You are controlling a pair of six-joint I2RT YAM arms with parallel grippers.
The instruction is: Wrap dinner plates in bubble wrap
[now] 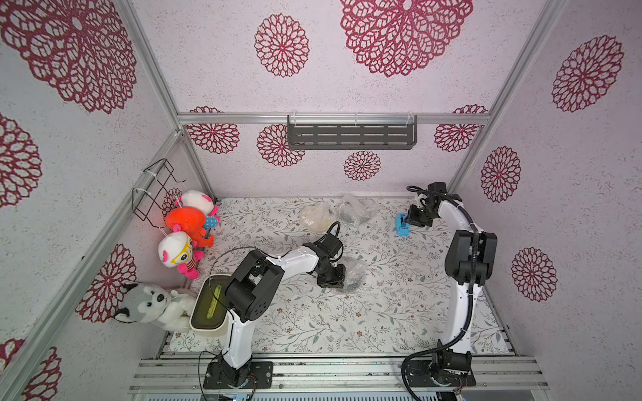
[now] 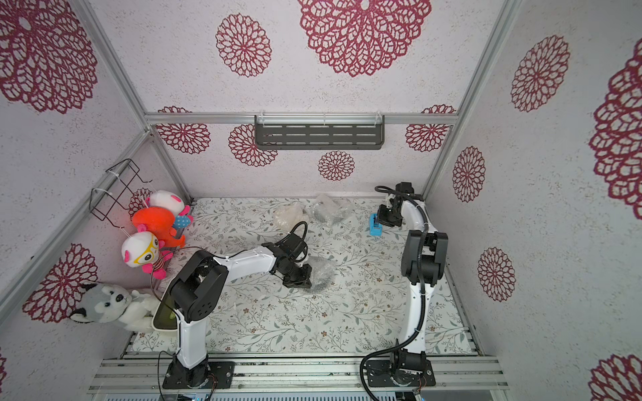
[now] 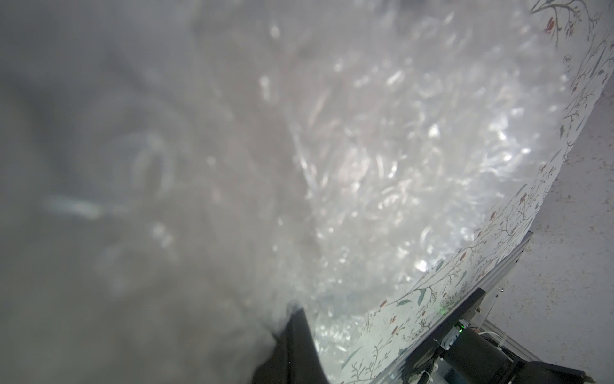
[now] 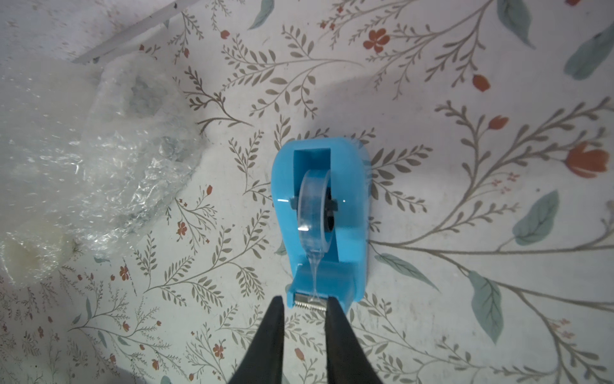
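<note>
A clear bubble wrap bundle (image 1: 354, 274) lies mid-table and fills most of the left wrist view. My left gripper (image 1: 338, 276) is shut against its left side; whether a fold of film is pinched is hidden. One dark fingertip (image 3: 295, 345) shows there at the bottom edge. No plate can be made out through the film. At the back right stands a blue tape dispenser (image 4: 348, 211) with a clear tape roll (image 4: 312, 211); a narrowed strip runs down to its metal cutter (image 4: 309, 301). Over the cutter end, my right gripper is open, apparently holding nothing.
Two more film-wrapped bundles, a yellowish one (image 1: 315, 218) and a clear one (image 1: 354, 209), sit by the back wall. A bin (image 1: 194, 319) and plush toys (image 1: 152, 304) line the left side. The table's front right is clear.
</note>
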